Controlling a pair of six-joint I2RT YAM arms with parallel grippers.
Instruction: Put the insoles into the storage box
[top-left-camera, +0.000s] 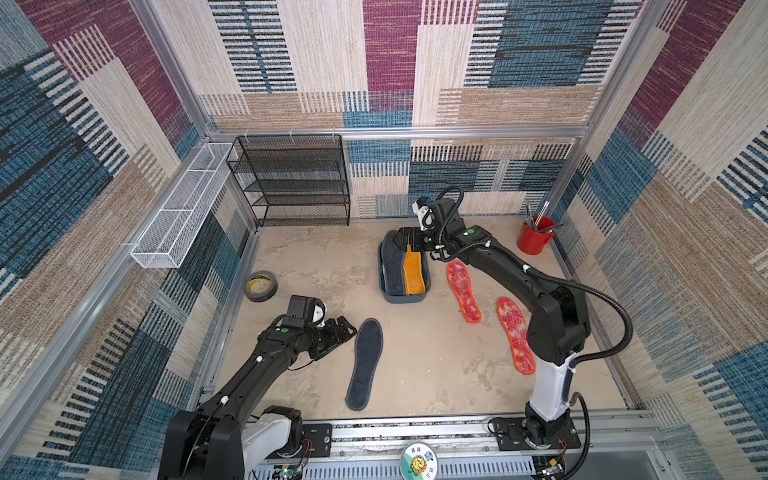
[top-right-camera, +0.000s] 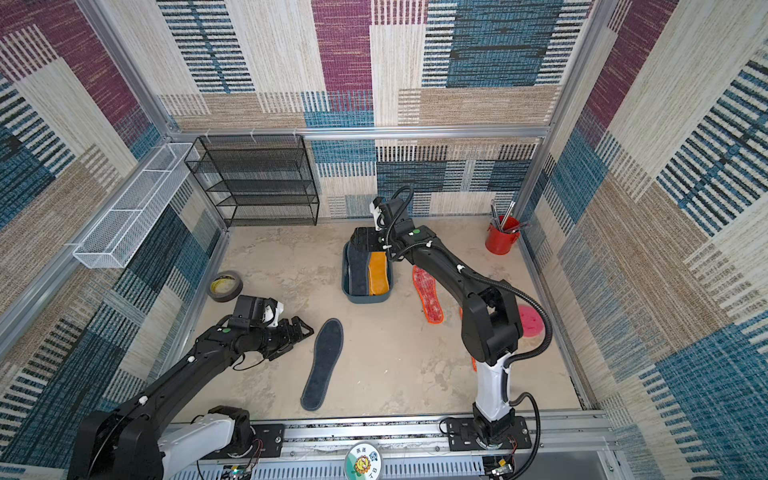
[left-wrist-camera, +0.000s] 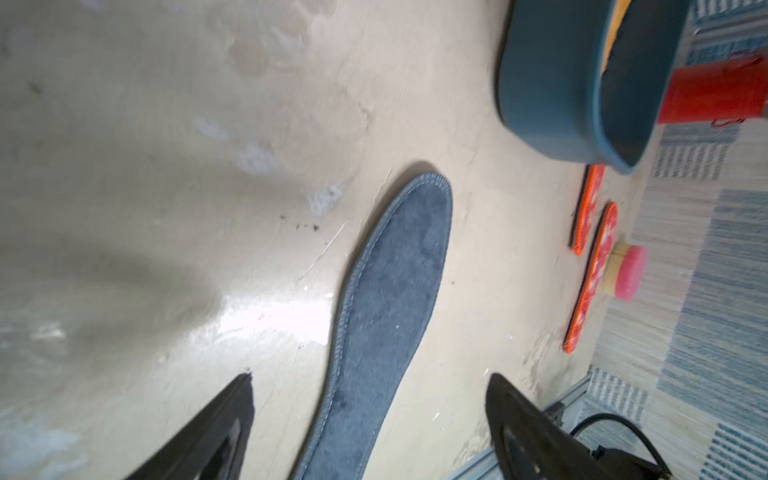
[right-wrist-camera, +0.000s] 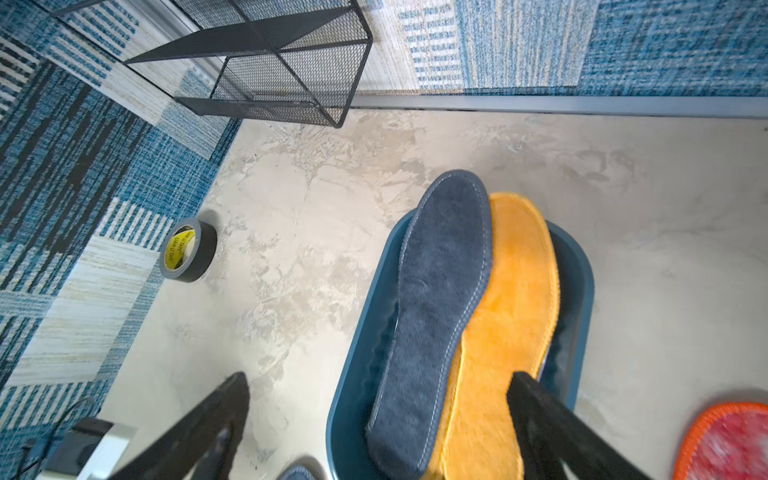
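Observation:
The storage box (top-left-camera: 404, 297) stands at the centre holding a dark grey insole (right-wrist-camera: 428, 312) and orange insoles (right-wrist-camera: 508, 304). My open right gripper is raised over it, empty. Below my left gripper, open with nothing between its fingers, a loose grey insole (left-wrist-camera: 388, 304) lies on the table, just right of that gripper in the top left view. Two red insoles, one nearer (top-left-camera: 516, 334) and one farther back (top-left-camera: 462, 289), lie right of the box.
A tape roll (top-left-camera: 261, 286) lies at left, a red cup of tools (top-left-camera: 533, 240) at back right, a pink round item (top-right-camera: 529, 320) at right. A black wire rack (top-left-camera: 288, 180) stands at the back left. The front middle table is fairly clear.

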